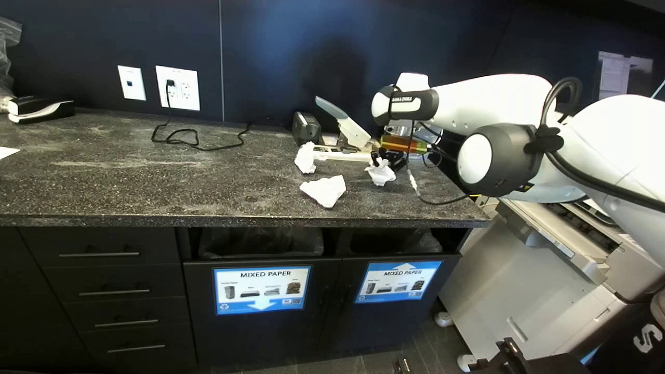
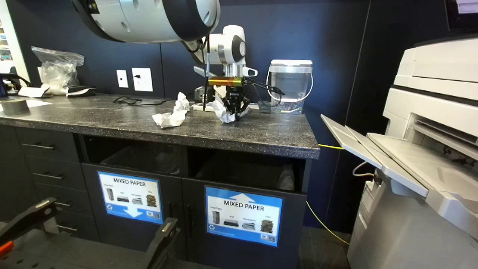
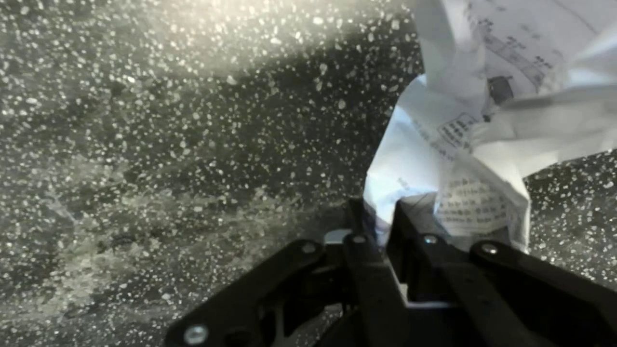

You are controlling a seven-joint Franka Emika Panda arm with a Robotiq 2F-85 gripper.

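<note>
A crumpled sheet of printed paper (image 3: 462,156) is pinched at its lower edge between the dark fingers of my gripper, which is shut on it. Exterior view 1 has the same crumpled paper (image 1: 381,172) just below the gripper (image 1: 385,159), low over the right part of the counter. In exterior view 2 the held paper (image 2: 221,110) sticks out left of the fingers, close to the counter top; whether it touches cannot be told. Two other white paper pieces lie to the left: a rear crumpled one (image 1: 305,158) and a flatter front one (image 1: 324,190).
Behind the gripper stand a stapler-like device (image 1: 352,131) and a clear bucket (image 2: 290,85). Under the counter edge (image 2: 251,145) are two open-topped bins with "MIXED PAPER" signs (image 1: 262,290). The left of the counter is mostly clear, apart from a black cable (image 1: 199,146) and a few things at the far left end, a clear plastic bag among them. A printer (image 2: 430,134) stands right.
</note>
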